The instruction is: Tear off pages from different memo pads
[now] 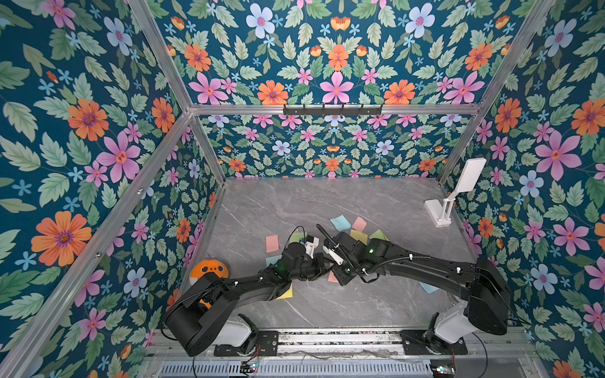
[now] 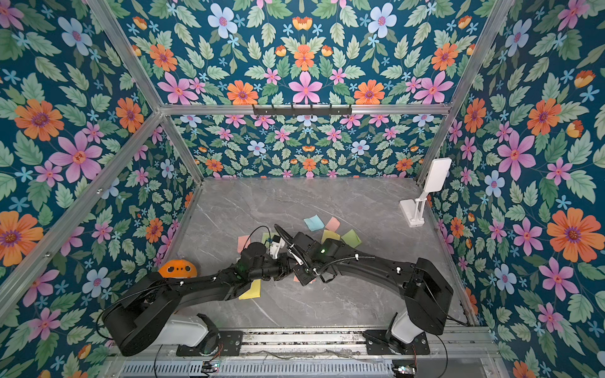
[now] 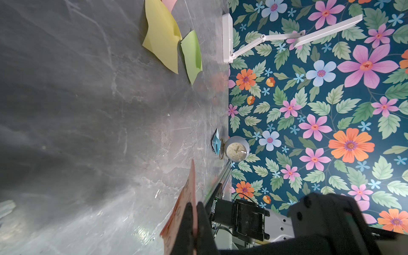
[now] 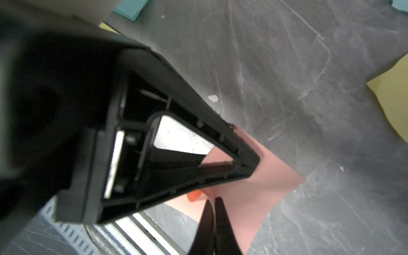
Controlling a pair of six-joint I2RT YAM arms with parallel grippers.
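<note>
A pink memo sheet or thin pad (image 4: 263, 187) is raised off the table between my two grippers. My left gripper is shut, with the pink paper (image 3: 178, 216) running between its fingers. In the right wrist view, a black left finger (image 4: 248, 163) lies across the pink surface. My right gripper is shut at the paper's near edge. A curled pink edge meets its tips; whether it is pinched there I cannot tell. Both arms hide most of the paper in the top views.
Loose coloured notes lie around the grippers, including blue (image 1: 340, 222), pink (image 1: 271, 243), yellow (image 2: 250, 289) and green (image 2: 351, 237) ones. A white lamp (image 1: 442, 208) stands back right; an orange object (image 1: 209, 269) sits at left. The table's back is otherwise clear.
</note>
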